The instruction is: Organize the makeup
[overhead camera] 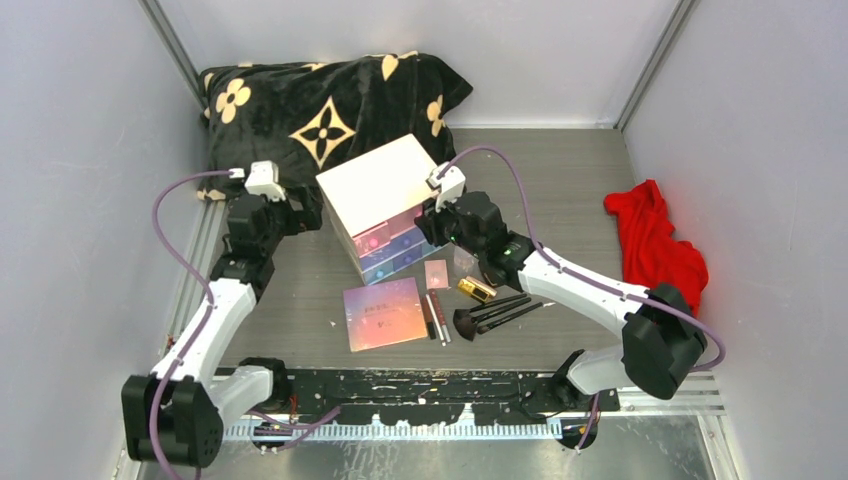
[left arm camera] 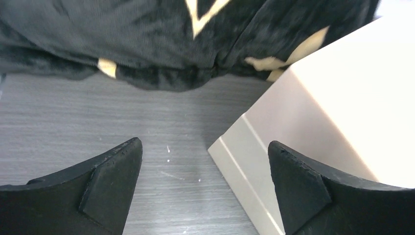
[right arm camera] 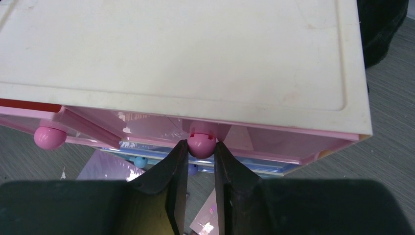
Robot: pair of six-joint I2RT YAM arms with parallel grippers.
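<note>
A white drawer box (overhead camera: 375, 178) with pink and blue drawers stands tilted at an angle at the back centre. My right gripper has its fingertips around the pink knob of the top right drawer, which looks pulled out slightly at most. My left gripper hangs open left of the box, with nothing between its fingers. In front lie a pink-orange palette (overhead camera: 385, 315), a small pink compact (overhead camera: 436, 274), pencils (overhead camera: 438, 316), a gold item (overhead camera: 474, 289) and several black brushes (overhead camera: 500, 310).
A black patterned blanket (overhead camera: 260, 110) is heaped along the back wall. A red cloth (overhead camera: 650, 240) lies at the far right. The floor right of the box and behind the brushes is fairly clear.
</note>
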